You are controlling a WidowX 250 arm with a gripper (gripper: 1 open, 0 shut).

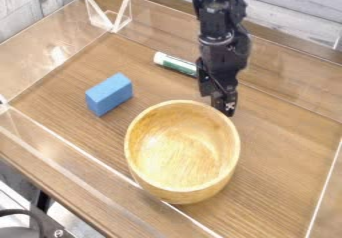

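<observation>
My gripper (215,94) hangs from the black arm just behind a large yellow bowl (182,150), low over the wooden table (267,172). A small white-and-green cylinder (177,64) lies behind and left of the gripper, its right end close to it. A blue block (108,94) sits to the left. Whether anything is between the fingers is too small to tell.
Clear low walls or edges border the wooden table. The right side and front right of the table are free of objects.
</observation>
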